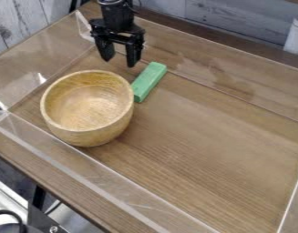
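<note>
The black gripper (118,50) is at the back left of the wooden table, open, its fingers pointing down with no object visible between them. A large round wooden bowl (87,108) stands on the left part of the table, in front of the gripper. A green block (149,82) lies just right of the bowl, below and right of the gripper.
The right and front parts of the table (214,155) are clear. A white cylinder (296,35) stands at the back right edge. A grey wooden wall is at the upper left.
</note>
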